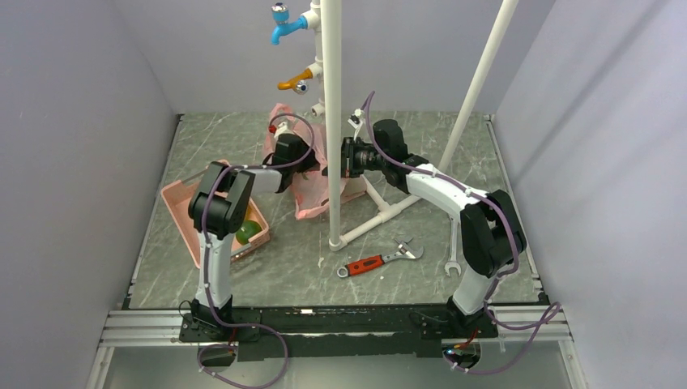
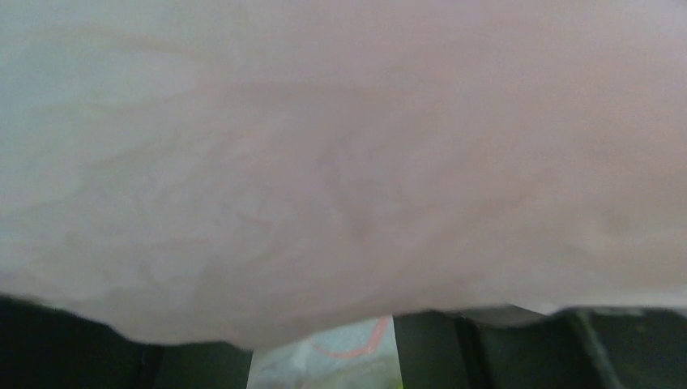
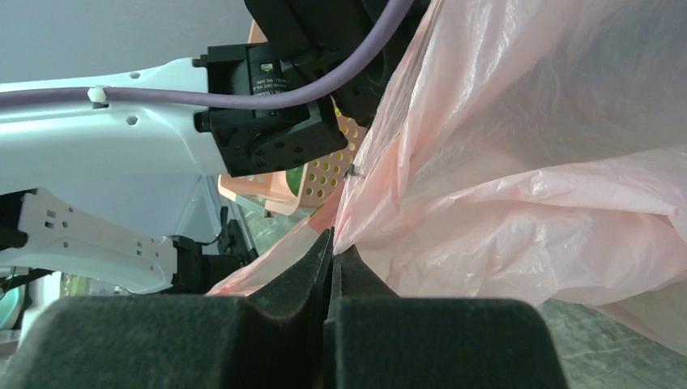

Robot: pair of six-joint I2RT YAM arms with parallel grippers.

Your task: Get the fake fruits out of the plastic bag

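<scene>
The thin pink plastic bag (image 1: 310,194) is held up in the middle of the table, partly behind a white pole. In the right wrist view, a gathered edge of the bag (image 3: 486,186) runs between the tips of my right gripper, which is shut on it. My left gripper (image 1: 311,162) reaches into the bag from the left. Pale plastic (image 2: 340,178) fills most of the left wrist view and covers the upper parts of its fingers (image 2: 437,348). These stand apart, with no fruit visible between them. Any fruit inside the bag is hidden.
A peach-coloured basket (image 1: 180,212) at the left holds a green fruit (image 1: 248,232), partly under my left arm. The white pole (image 1: 334,121) stands close to both grippers. An adjustable wrench (image 1: 374,262) and a spanner (image 1: 454,247) lie toward the front and right.
</scene>
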